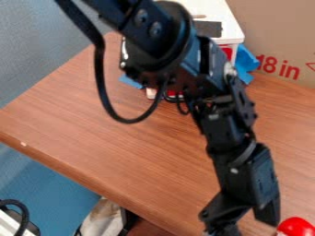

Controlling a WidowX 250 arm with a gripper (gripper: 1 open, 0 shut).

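Note:
The black robot arm reaches from the top of the camera view down to the bottom right, where its gripper [242,215] is low over the wooden table [105,147], close to the left of a red round object [297,228] that is cut off by the frame edge. The fingertips are small and partly out of frame, so I cannot tell how the fingers stand or if anything is between them.
Behind the arm are blue pieces [244,62] and a white object [209,13], partly hidden. A cardboard box [283,41] stands at the back right. The table's left half is clear, with its edge dropping to blue flooring.

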